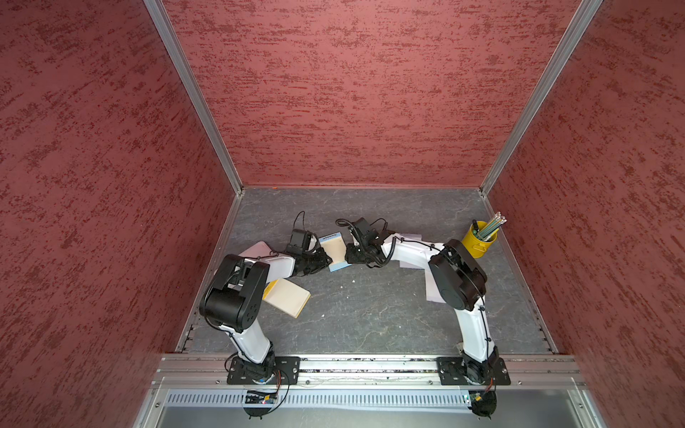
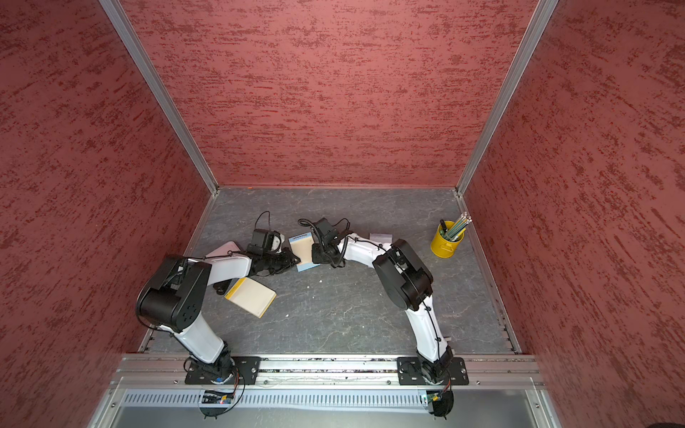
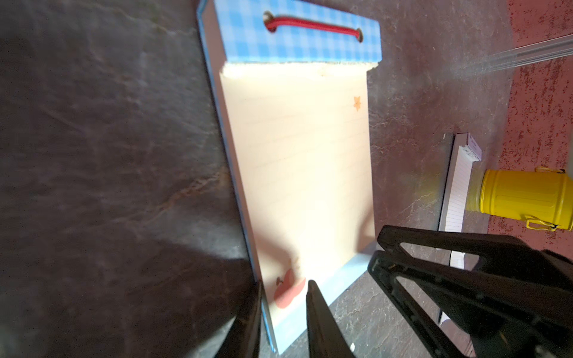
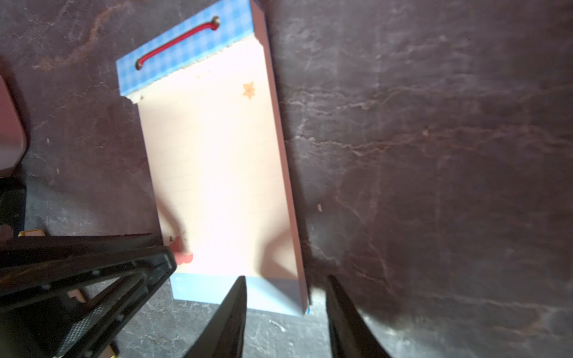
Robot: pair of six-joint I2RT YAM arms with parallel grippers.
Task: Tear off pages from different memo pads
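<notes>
A cream memo pad (image 3: pixel 301 155) with a blue checked binding (image 4: pixel 185 47), red cord and torn paper edge lies on the table between my grippers. In the left wrist view, my left gripper is at the pad's bottom corner, shut on it. In the right wrist view, my right gripper stands open at the opposite bottom corner, one finger over the blue strip and the other just outside the pad's edge.
A yellow-bound pad (image 1: pixel 286 297) lies at front left, a pink item (image 2: pixel 222 249) behind the left arm. Light pads (image 1: pixel 435 291) lie under the right arm. A yellow pencil cup (image 1: pixel 478 244) stands at the right. The back of the table is clear.
</notes>
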